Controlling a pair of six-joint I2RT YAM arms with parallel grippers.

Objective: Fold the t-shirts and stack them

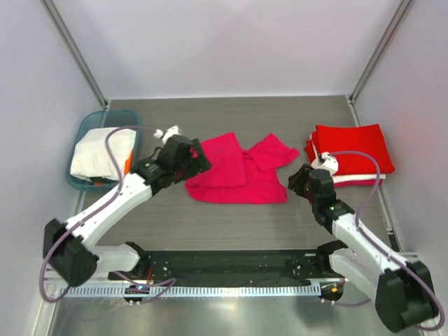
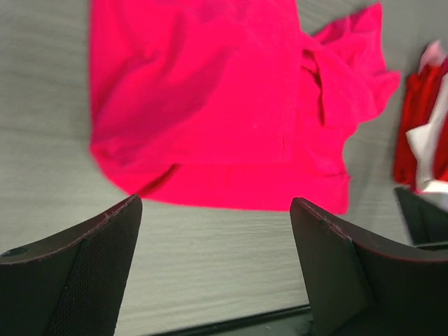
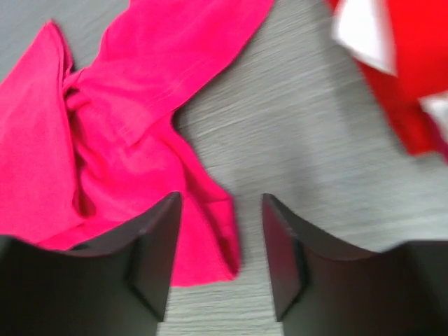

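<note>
A bright pink t-shirt (image 1: 259, 183) lies loosely spread on the middle of the table, partly doubled over, with a sleeve toward the back right. My left gripper (image 1: 194, 157) hangs over its left part, open, with nothing between the fingers. My right gripper (image 1: 297, 182) is just right of the shirt's near right corner, its fingers apart and empty in the right wrist view. A stack of folded red and white shirts (image 1: 353, 147) sits at the right.
A teal basket (image 1: 87, 126) with white cloth (image 1: 101, 150) stands at the left. The grey tabletop (image 1: 231, 227) is bare in front of the shirt. Walls bound the back and sides.
</note>
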